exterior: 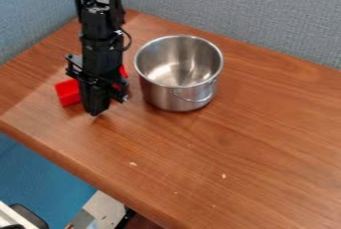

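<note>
A red block [68, 93] lies on the wooden table [253, 163] at the left, largely hidden behind my black gripper [95, 104]. The gripper points down over the block, its fingertips low near the table, and whether it is open or shut on the block cannot be told. A shiny steel pot [178, 72] with a wire handle stands just to the right of the gripper.
The right half and front of the table are clear. A grey padded wall [253, 14] runs behind it. Beyond the left edge is a blue surface [34, 178], with some white and black equipment at the bottom left.
</note>
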